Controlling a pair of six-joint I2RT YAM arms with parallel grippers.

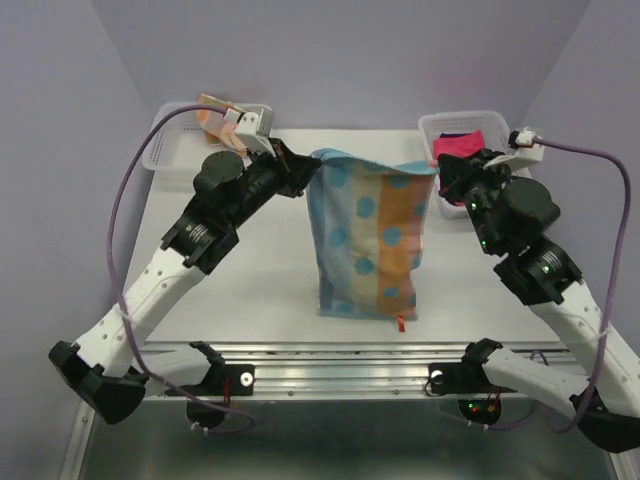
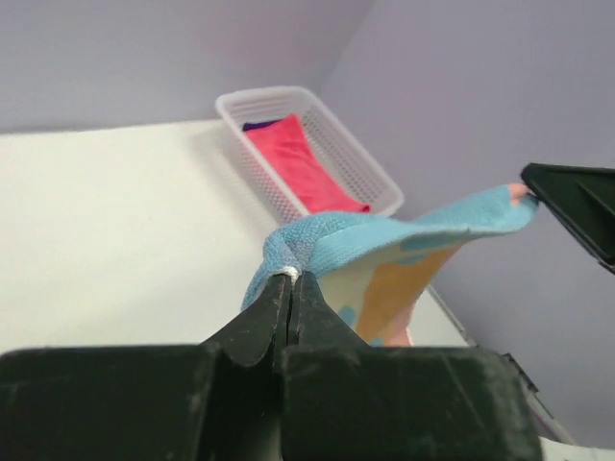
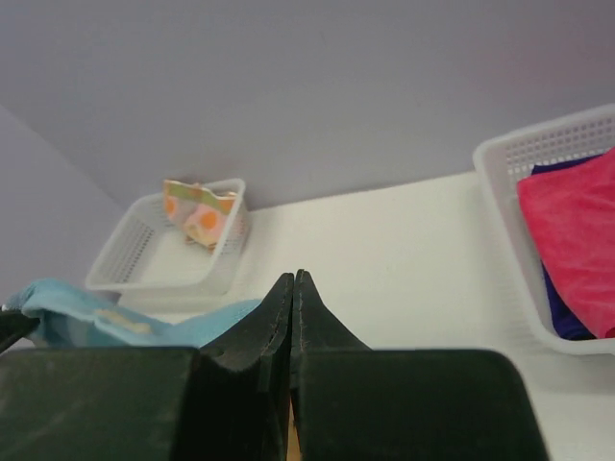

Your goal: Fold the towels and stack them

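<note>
A polka-dot, striped towel [image 1: 365,240] in blue, cream and orange hangs stretched between my grippers, its lower part over the white table. My left gripper [image 1: 310,165] is shut on its top left corner, the bunched blue edge [image 2: 317,235] showing at the fingertips. My right gripper [image 1: 445,170] is shut at the top right corner, a small pink-tipped end showing there in the left wrist view; in the right wrist view its fingertips hide what they pinch.
A white basket [image 1: 165,150] with a patterned towel [image 1: 215,120] stands back left; another basket [image 1: 435,125] with red and navy cloths [image 3: 572,240] is back right. The table [image 1: 230,280] is clear at both sides of the towel.
</note>
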